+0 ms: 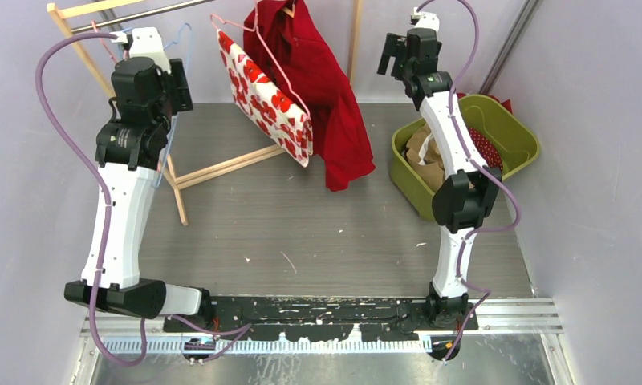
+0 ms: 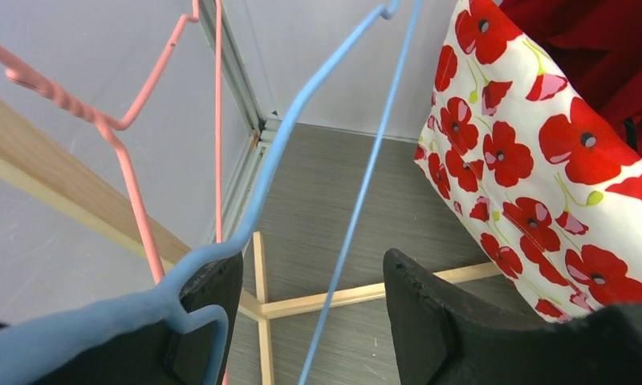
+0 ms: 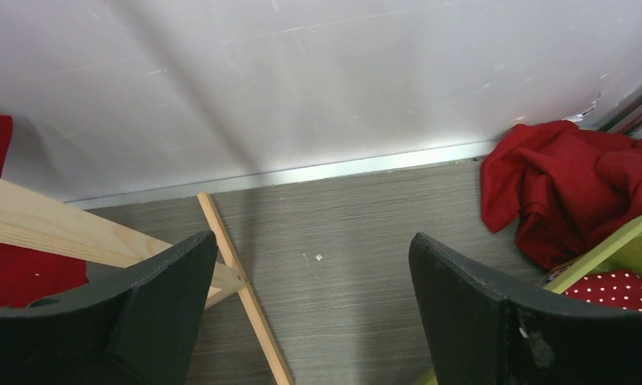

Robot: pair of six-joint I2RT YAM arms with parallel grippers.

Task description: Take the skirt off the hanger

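A white fabric with red poppies (image 1: pixel 262 96) (image 2: pixel 526 184) hangs from a pink hanger (image 1: pixel 274 60) on the rack, beside a red garment (image 1: pixel 338 128). My left gripper (image 1: pixel 174 85) stands open at the rack's left, with a blue hanger (image 2: pixel 286 136) across its view and no garment between its fingers. My right gripper (image 1: pixel 392 54) is open, up at the back above the area beside the green bin.
The wooden rack (image 1: pixel 221 164) fills the back left. The green bin (image 1: pixel 514 140) at right holds brown paper and dotted red cloth; red cloth (image 3: pixel 566 176) lies behind it. The front floor (image 1: pixel 318 249) is clear.
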